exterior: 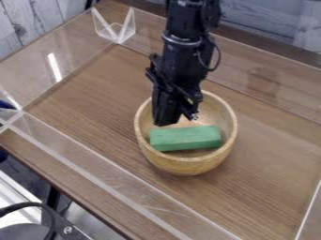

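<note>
A wooden bowl point(191, 161) stands on the wooden table, holding a green rectangular block point(186, 138) that lies across it. My black gripper point(166, 112) hangs from the top of the view over the back left part of the bowl, above and behind the block, apart from it as far as I can tell. Its fingertips are dark and overlapping, and nothing shows held in them; the gripper looks shut.
The table point(88, 112) is clear to the left and right of the bowl. Clear plastic edging runs along its near left side. A clear plastic V-shaped piece point(114, 28) sits at the back left corner. Dark cables lie at the lower left.
</note>
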